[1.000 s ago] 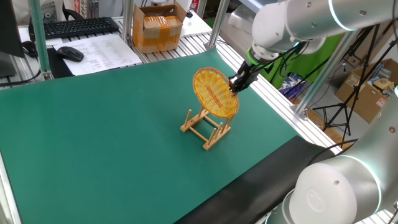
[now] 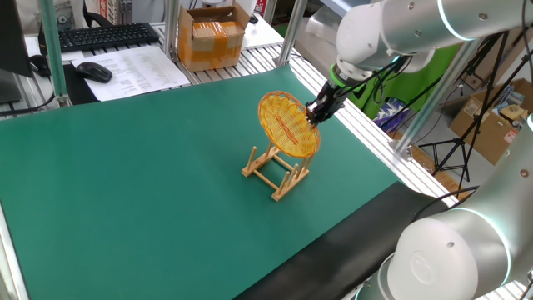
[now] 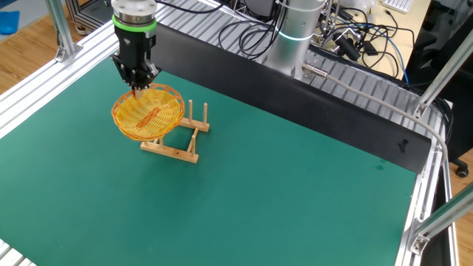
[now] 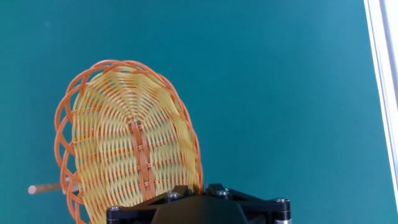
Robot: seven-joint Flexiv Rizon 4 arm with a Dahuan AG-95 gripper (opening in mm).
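Note:
A yellow woven basket with an orange rim is held tilted, its hollow side showing, at the wooden rack. My gripper is shut on the basket's rim, which enters between the fingertips in the wrist view. In the second exterior view the gripper reaches down to the upper edge of the basket. Part of the rack is hidden behind the basket there; its pegs stick up to the right. Whether the basket rests on the rack, I cannot tell.
Around the rack the green table is bare. A black strip runs along the robot's side. Beyond the far edge lie a cardboard box, papers and a mouse.

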